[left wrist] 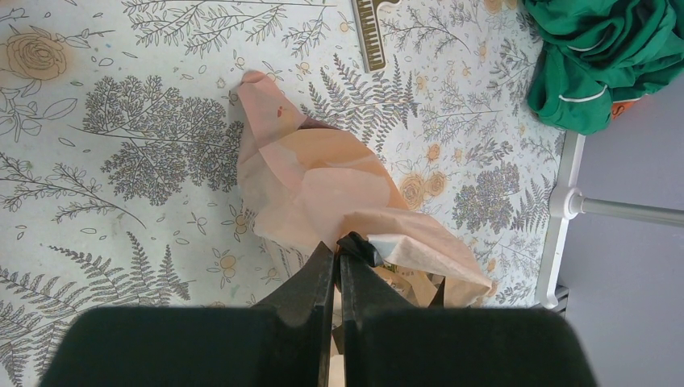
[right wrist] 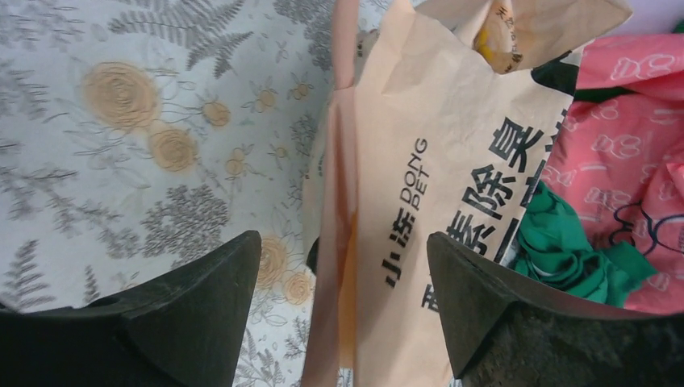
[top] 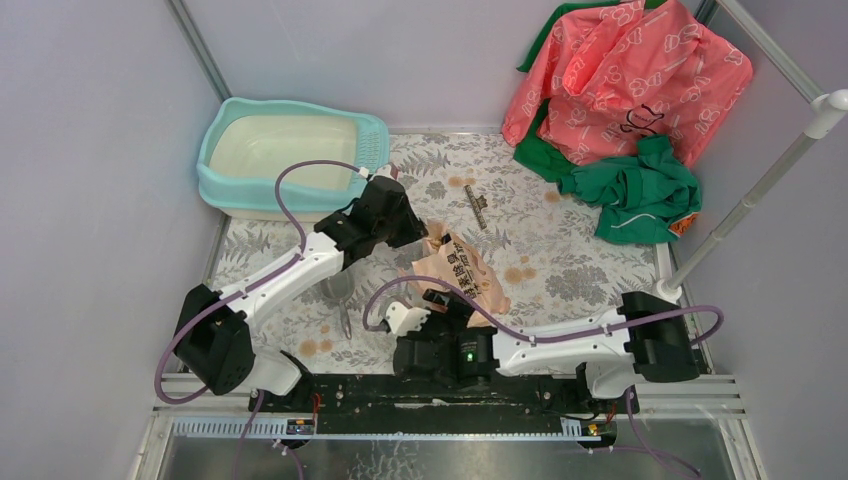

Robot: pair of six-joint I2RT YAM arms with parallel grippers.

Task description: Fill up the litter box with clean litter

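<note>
A tan paper litter bag [top: 463, 263] with dark printing stands near the table's middle, its top creased open. My left gripper is shut on the bag's upper edge; in the left wrist view the bag [left wrist: 323, 181] spreads out beyond its tips. My right gripper is open, with the lower part of the bag [right wrist: 427, 201] between its spread fingers; contact cannot be made out. How much litter is inside is hidden. At the back left, the turquoise-rimmed litter box [top: 372, 145] has a pale, bare-looking floor.
A scoop [top: 345, 318] lies partly hidden beside the left arm. Behind the bag is a flat, toothed metal piece [top: 475, 207]. Green clothing [top: 640, 195] and pink cloth [top: 620, 85] fill the back right, near a white pole [top: 745, 200]. Patterned table [top: 575, 270] is clear right of the bag.
</note>
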